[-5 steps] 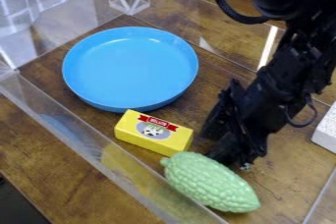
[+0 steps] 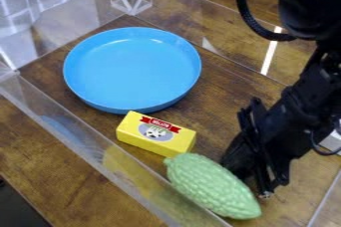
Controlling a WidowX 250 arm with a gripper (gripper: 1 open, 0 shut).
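Note:
My gripper point(image 2: 253, 166) reaches down from the right in black housing, low over the wooden floor just beside a light green textured vegetable-like object point(image 2: 210, 185). Its fingertips are dark and partly hidden, and nothing shows between them; it looks shut. A yellow box point(image 2: 155, 132) with a red label lies left of the gripper, touching or nearly touching the green object's upper end.
A blue plate point(image 2: 131, 67) sits at the upper left. Clear walls surround the wooden workspace point(image 2: 54, 102). A white object point(image 2: 330, 143) is partly hidden at the right edge. Bare wood shows at the left.
The arm has shifted slightly to the right, covering more of the white object at the right. The plate and yellow box look unmoved; the green object has turned slightly, its right end toward the front.

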